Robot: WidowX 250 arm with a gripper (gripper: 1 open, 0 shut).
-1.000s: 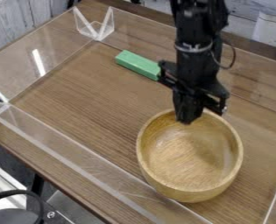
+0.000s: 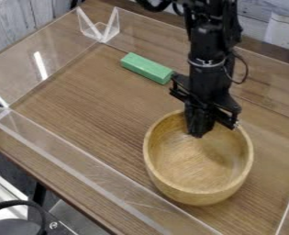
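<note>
The black robot arm reaches down from the top centre, and its gripper (image 2: 194, 123) is at the back rim of a large tan bowl (image 2: 198, 173). The gripper looks shut; whether anything thin is between its fingertips cannot be told, as they are small and dark against the rim. The bowl stands upright on the wooden table (image 2: 92, 110), its inside looking empty.
A green block (image 2: 148, 69) lies behind the bowl to the left. A clear plastic piece (image 2: 100, 26) is at the top left. The table's middle left is bare. Clear strips run along its left edge, with cables and dark parts at the bottom left.
Over the last second the gripper has moved slightly down and toward the viewer at the bowl's back rim. The bowl shows little or no movement.
</note>
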